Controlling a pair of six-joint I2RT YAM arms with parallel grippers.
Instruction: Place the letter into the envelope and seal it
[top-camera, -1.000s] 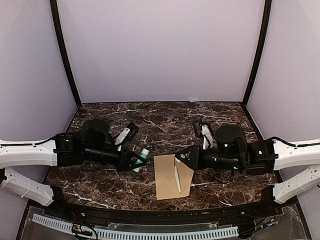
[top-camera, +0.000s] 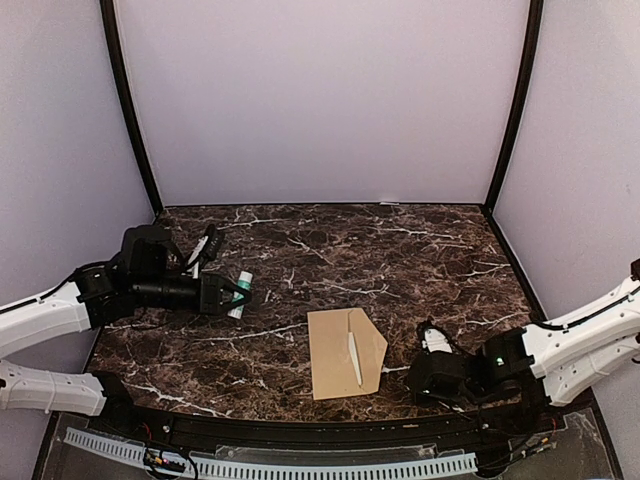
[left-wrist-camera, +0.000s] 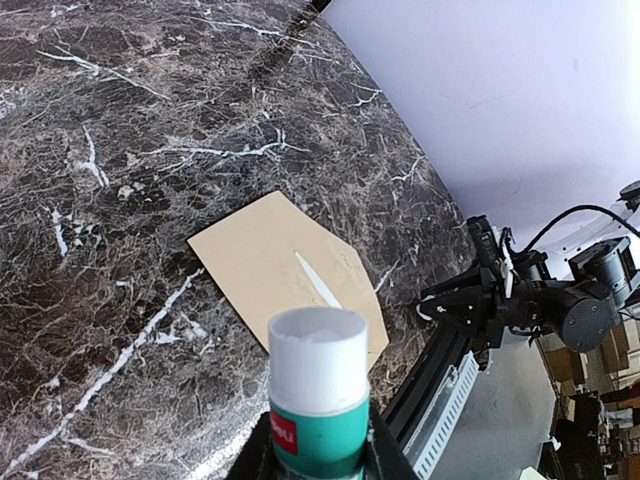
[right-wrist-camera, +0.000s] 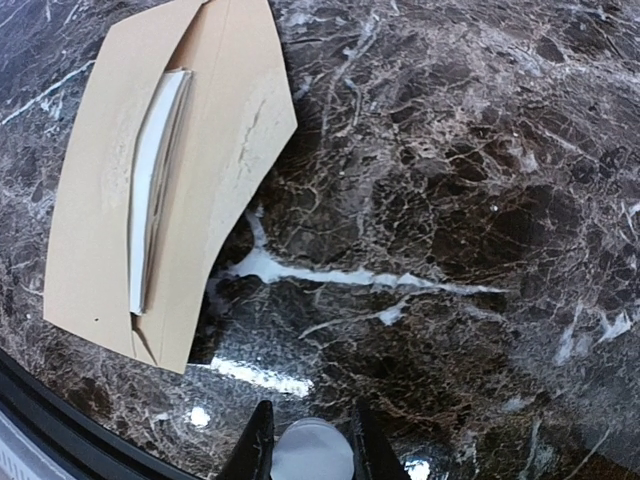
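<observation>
A tan envelope (top-camera: 331, 355) lies flat near the front of the table, its pointed flap (right-wrist-camera: 236, 130) unfolded to the right. Out of its opening shows the edge of the white folded letter (right-wrist-camera: 150, 190); the rest of the letter is hidden inside. My left gripper, well to the left and above the table, is shut on a green-and-white glue stick (left-wrist-camera: 318, 365), white end uppermost. To the right of the envelope, low near the front edge, my right gripper is shut on a white round cap (right-wrist-camera: 313, 458).
Dark marbled table (top-camera: 350, 250) lies clear behind and around the envelope. A black front rail (top-camera: 300, 430) borders it, with a pale slotted strip (top-camera: 330, 470) beyond. White walls stand at the back and sides.
My right gripper has moved from over the envelope's flap to the right and frontward, still holding the cap. The left gripper has drawn back leftward with the glue stick. Envelope and letter have stayed put.
</observation>
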